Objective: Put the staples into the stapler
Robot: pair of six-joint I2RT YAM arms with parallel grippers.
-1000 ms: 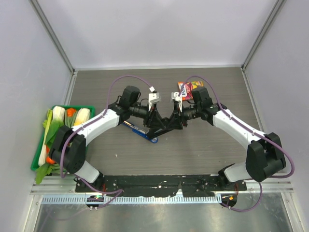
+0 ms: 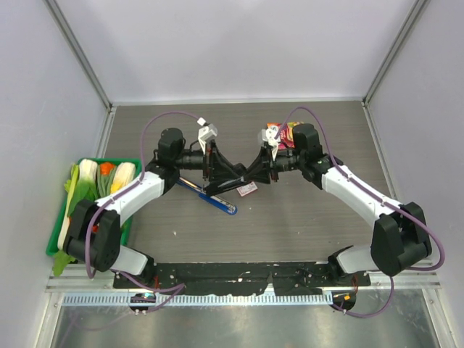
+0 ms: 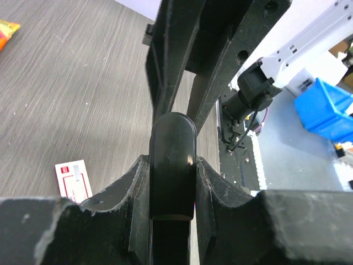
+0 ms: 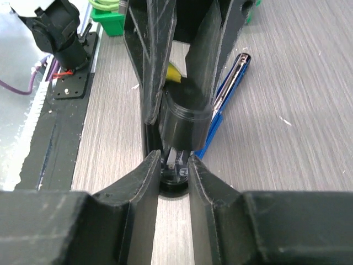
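The black stapler [image 2: 228,185] is held up over the middle of the table between both arms. My left gripper [image 2: 216,171] is shut on it; in the left wrist view its rounded end [image 3: 172,165] sits between the fingers. My right gripper [image 2: 257,170] is at the stapler's right part; in the right wrist view its fingertips [image 4: 198,171] are close together at the stapler's black end [image 4: 174,185], and whether they grip it is unclear. A small white-and-red box [image 3: 73,182], possibly the staples, lies on the table below.
A blue strip-like object [image 2: 217,202] lies under the left arm. A green basket of vegetables [image 2: 125,174] is at the left, and a red snack packet [image 2: 275,130] at the back right. The table's front middle is clear.
Both arms have shifted slightly, the left wrist moving leftward and the right one a little rightward. The white-and-red box now shows beneath them in the top view.
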